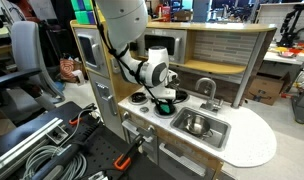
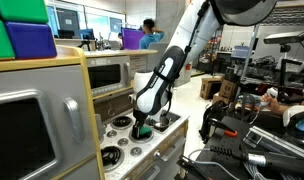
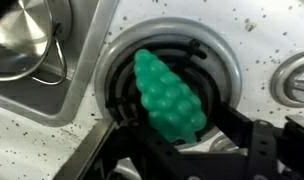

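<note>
A bumpy green object (image 3: 170,98) lies over a dark stove burner (image 3: 117,72) with a silver rim in the wrist view. My gripper is above it, its black fingers (image 3: 229,122) parted on either side of the object's near end. A gap shows between the fingers and the green surface, and I see no firm grip. In exterior view 1 the green object (image 1: 165,107) is a small patch at the front burner, below my arm. The second exterior view shows the same green object (image 2: 142,131) partly covered by the arm.
Beside the burner is a steel sink (image 1: 220,132) with a metal pot (image 3: 22,45) in it. A faucet (image 1: 211,92) rises behind the sink. Other burners (image 2: 110,157) lie on the opposite side. Wall cabinets and a shelf (image 1: 212,67) overhang the counter's back. The white counter at right (image 1: 250,140) is clear.
</note>
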